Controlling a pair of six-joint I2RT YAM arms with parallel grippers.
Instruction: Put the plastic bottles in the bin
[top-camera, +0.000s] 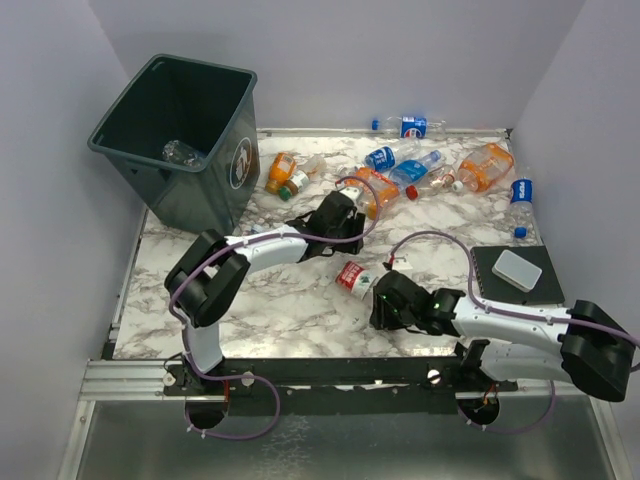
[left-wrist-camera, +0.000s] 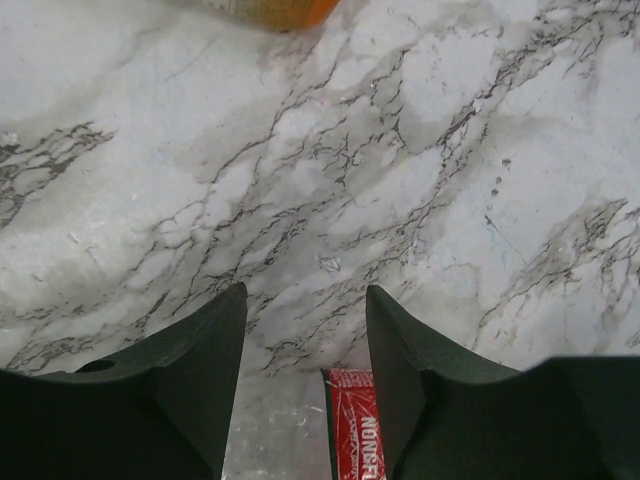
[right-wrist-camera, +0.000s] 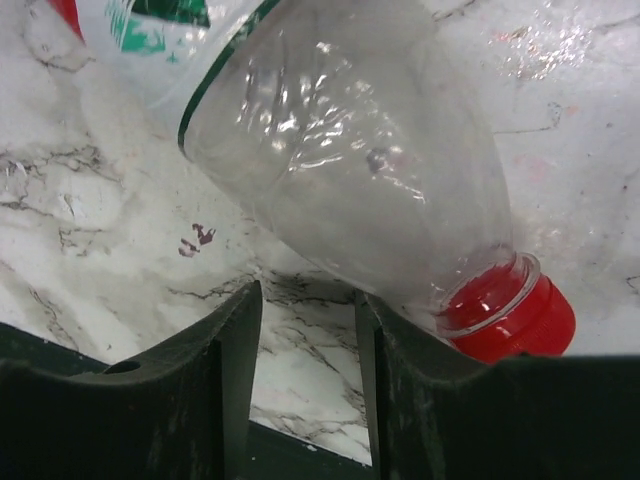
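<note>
A clear plastic bottle with a red label (top-camera: 355, 278) lies in the table's middle; in the right wrist view its body (right-wrist-camera: 360, 170) and red cap (right-wrist-camera: 510, 320) lie just above and beside my open right gripper, low over the marble. My left gripper stands open above the table behind that bottle, whose red label (left-wrist-camera: 352, 420) shows below its fingers. More bottles, orange (top-camera: 484, 166) and blue-labelled (top-camera: 412, 126), lie along the back. The green bin (top-camera: 225, 190) at back left holds a clear bottle (top-camera: 183, 153).
A black pad (top-camera: 500, 290) with a white case (top-camera: 517, 270) lies on the right. Bottles crowd the back and right edge. The left front of the marble table (top-camera: 150, 300) is clear.
</note>
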